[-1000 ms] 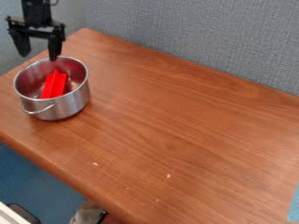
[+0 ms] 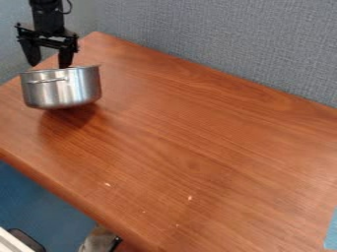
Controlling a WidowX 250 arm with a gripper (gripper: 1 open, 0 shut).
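Observation:
A steel pot [image 2: 61, 91] with a side handle is at the table's left part, seen nearly side-on, tipped so that its inside is hidden; a shadow lies below it to the right. My black gripper [image 2: 47, 51] is just behind and above the pot's far rim, its lower tips partly hidden by the pot. I cannot tell whether it is shut on the rim.
The wooden table [image 2: 198, 148] is clear to the right. A grey padded wall [image 2: 237, 49] runs along the back. Blue floor shows beyond the front left edge, with some objects at the bottom left.
The pot has risen and tilted, so the red thing inside is no longer visible. The gripper has shifted slightly.

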